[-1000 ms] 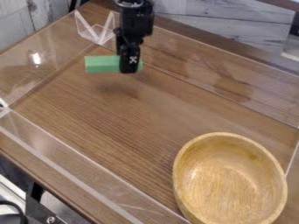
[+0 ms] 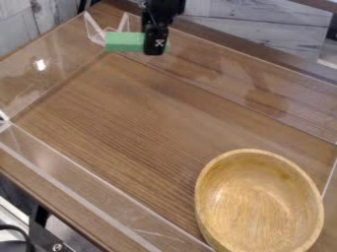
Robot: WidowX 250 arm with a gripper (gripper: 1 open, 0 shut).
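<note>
My black gripper (image 2: 154, 41) is at the top centre of the camera view, shut on a green block (image 2: 124, 41) that sticks out to its left. A clear, angular plastic object (image 2: 102, 28) is just behind and left of the block, partly hidden. A yellow round bowl (image 2: 258, 202) lies at the bottom right of the wooden table.
A grey wooden wall (image 2: 263, 30) runs behind the table's back edge. The middle and left of the table are clear. Some dark cables (image 2: 16, 236) show at the lower left, off the table.
The gripper and the green block have moved away from the camera, toward the back of the table near the clear object. The bowl has not moved.
</note>
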